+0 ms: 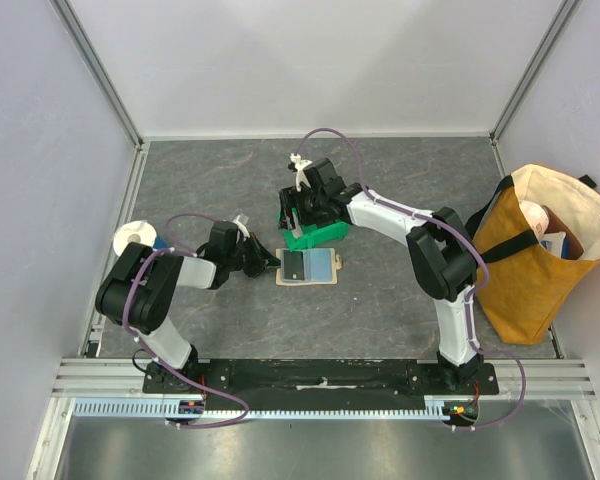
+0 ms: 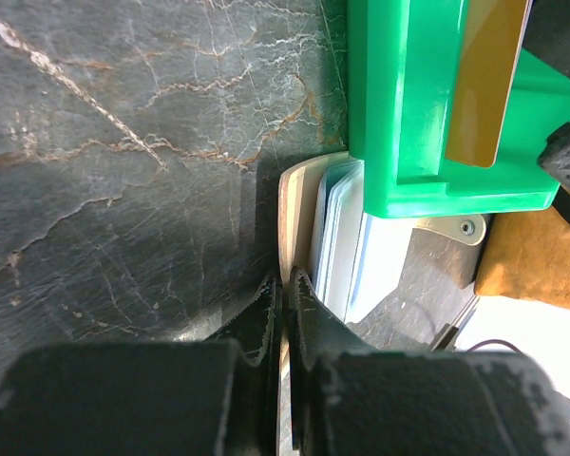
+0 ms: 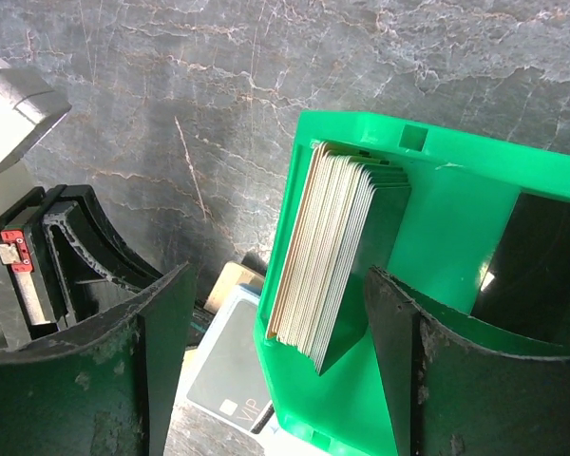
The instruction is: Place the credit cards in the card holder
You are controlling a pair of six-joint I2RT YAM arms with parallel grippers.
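The open card holder (image 1: 327,275) lies on the table with cards in its sleeves; my left gripper is shut on its beige edge. Just behind it sits a green tray (image 3: 470,209), in which a thick stack of cards (image 3: 323,256) stands on edge along one wall, with a darker item farther right. My right gripper hangs open over the tray, its fingers either side of the stack's lower part from this view, nothing gripped.
A yellow tote bag (image 1: 520,290) with contents stands at the right edge. A white roll (image 1: 132,236) is at the left, behind the left arm. The table's front and back are clear.
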